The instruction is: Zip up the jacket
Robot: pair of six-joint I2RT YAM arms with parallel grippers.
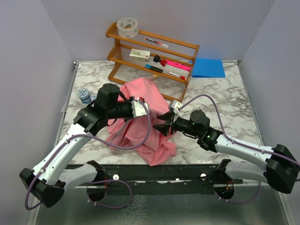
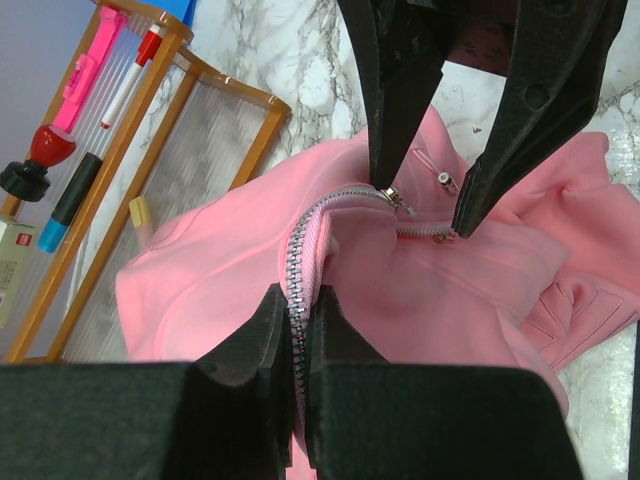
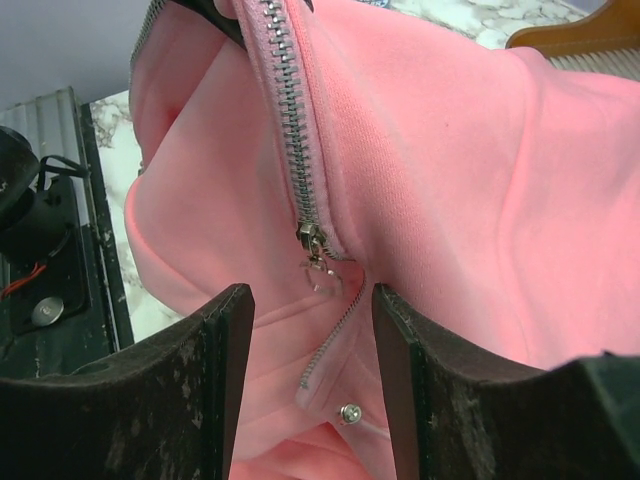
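A pink jacket (image 1: 145, 140) lies bunched in mid-table. My left gripper is shut on its zipper edge (image 2: 300, 250), holding it raised; metal teeth run up from between the fingers. My right gripper is open, its fingers straddling the space just in front of the zipper pull (image 3: 315, 258), which hangs at the lower end of the raised teeth with a clear tab. In the left wrist view, the right gripper's fingertips are close to the zipper pull.
A wooden rack (image 1: 150, 38) with pens, tape (image 1: 127, 22) and a box stands behind. A blue folder (image 1: 208, 65) lies back right, jars (image 1: 84, 93) at left. Marble table is otherwise clear on the right.
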